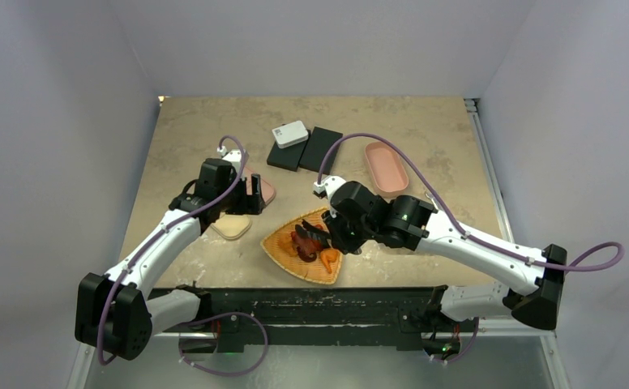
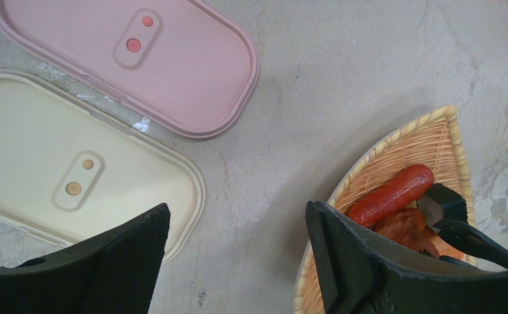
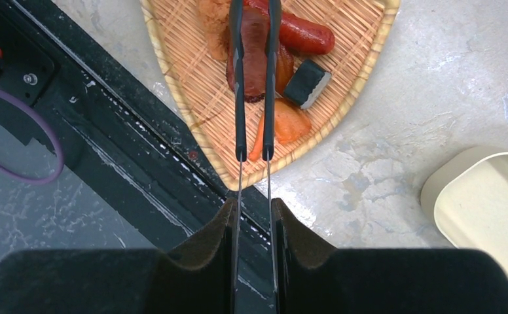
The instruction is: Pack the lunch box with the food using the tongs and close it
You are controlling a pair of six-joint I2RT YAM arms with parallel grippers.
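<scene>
My right gripper is shut on a pair of tongs with steel legs and black arms [image 3: 269, 104]. The tongs' arms reach over the woven basket [image 3: 192, 108], one on each side of a brown piece of food [image 3: 254, 55]; their far ends leave the right wrist view, so I cannot tell whether they pinch it. A red sausage [image 2: 395, 195], a black-wrapped rice piece [image 3: 307, 84] and an orange piece [image 3: 292, 122] lie in the basket. My left gripper stands open and empty above the pink lid [image 2: 192, 72] and cream lid [image 2: 29, 144].
An open cream box [image 3: 484, 190] stands near the basket, hidden under the right arm from above. The pink box [image 1: 387, 168] is at the back right. Dark flat slabs [image 1: 321, 150] and a white item [image 1: 290, 134] lie at the back middle.
</scene>
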